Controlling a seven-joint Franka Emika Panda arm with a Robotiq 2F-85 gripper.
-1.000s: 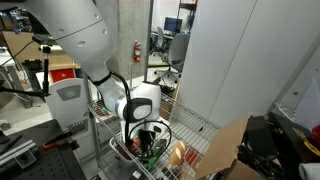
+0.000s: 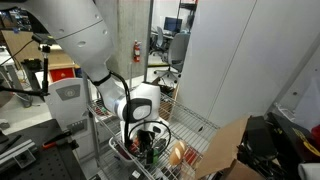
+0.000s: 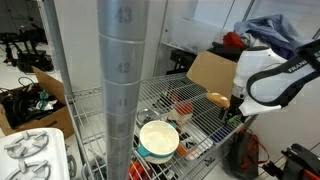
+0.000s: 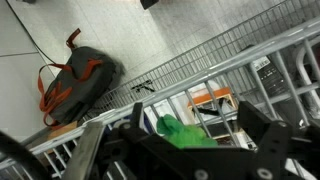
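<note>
A green item, soft-looking, lies in the wire rack below my gripper in the wrist view. The fingers stand apart on either side of it, and nothing is gripped. In exterior view 1 my gripper reaches down over the near part of the rack, with the green item just beneath it. From the other side, the gripper is low at the rack's right end, near some green. Whether the fingers touch the item cannot be made out.
The rack's wire rim crosses right beside the fingers. A tan bread-like item and an open cardboard box are near the gripper. A white pot stands farther along the rack. A dark bag is on the floor.
</note>
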